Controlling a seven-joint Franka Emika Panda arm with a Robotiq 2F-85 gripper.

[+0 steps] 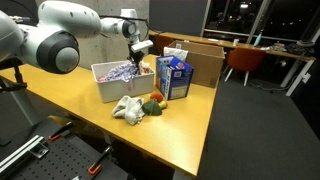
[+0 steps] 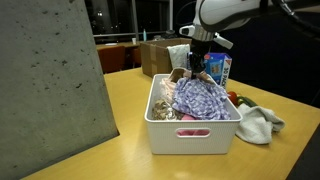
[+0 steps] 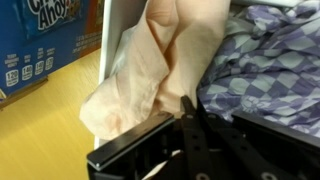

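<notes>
My gripper is shut, its tips against the edge of a peach cloth (image 3: 150, 70) in the wrist view. Whether any fold is pinched between them is hard to tell. A purple-and-white checked cloth (image 3: 265, 65) lies right beside the fingers. Both cloths are in a white bin (image 2: 190, 142), where the checked cloth (image 2: 203, 98) bulges above the rim. From the side, the gripper (image 2: 196, 66) reaches down into the top of the pile.
Right of the bin stands a blue cookie box (image 1: 176, 78), with a cardboard box (image 1: 200, 62) behind. A grey-white cloth (image 1: 128, 110), a green vegetable (image 1: 151, 107) and a red one (image 1: 156, 96) lie in front. The table's right front is clear.
</notes>
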